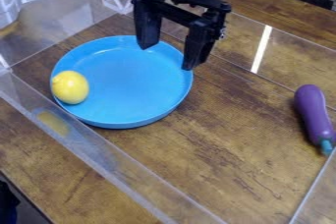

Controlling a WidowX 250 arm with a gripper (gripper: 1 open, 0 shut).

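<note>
A black gripper (170, 41) hangs at the top centre, open, its two fingers apart above the back part of a blue plate (129, 90). A yellow egg-shaped object (70, 86) sits on the left side of the plate. A purple eggplant-like toy (312, 115) with a teal tip lies on the wooden surface at the far right, away from the gripper.
Clear plastic walls (98, 169) border the wooden surface at left and lower right. The wood right of and below the plate is clear. A thin white strip lies at the upper right.
</note>
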